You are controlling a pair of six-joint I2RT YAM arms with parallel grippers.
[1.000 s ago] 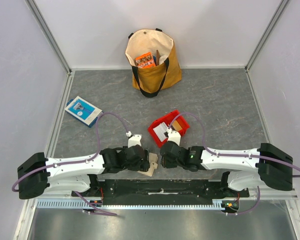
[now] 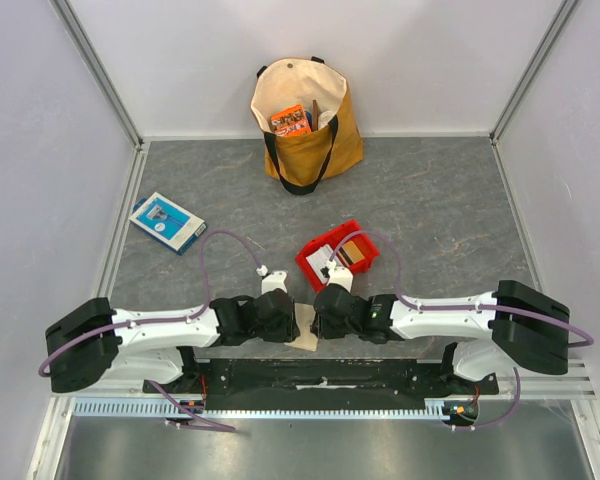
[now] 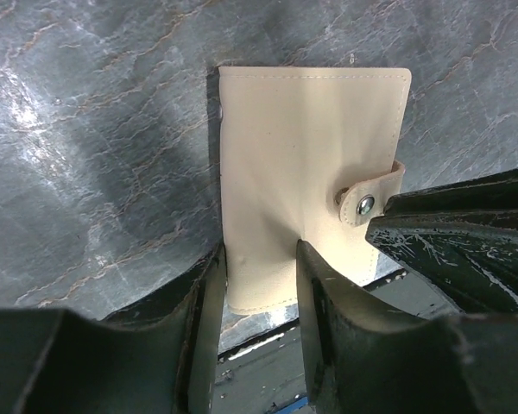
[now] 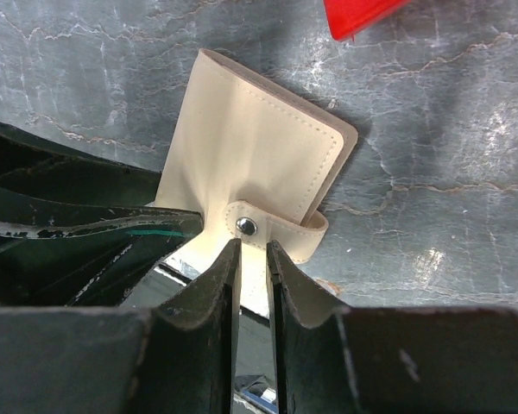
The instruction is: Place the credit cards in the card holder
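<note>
The beige card holder (image 3: 306, 138) lies folded at the table's front edge, its snap strap (image 4: 276, 229) unfastened across one side. Over its lower part, my left gripper stands part open, one fingertip by the holder's long edge and the other above its face. My right gripper is at the strap, its fingers close together with a narrow gap and nothing clearly gripped. From above, both grippers hide much of the holder (image 2: 305, 325). A red basket (image 2: 307, 249) holds white card-like pieces (image 2: 321, 263) and a brown one (image 2: 351, 252).
A blue-and-white box (image 2: 167, 221) lies at the left. At the back, a mustard bag (image 2: 325, 155) stands against the wall with an orange packet (image 2: 290, 121) inside. Grey table is free on the right and around the basket.
My left gripper has shifted a little to the right, and my right gripper slightly left and nearer the holder. The holder now sits more upright in the top view, less slanted.
</note>
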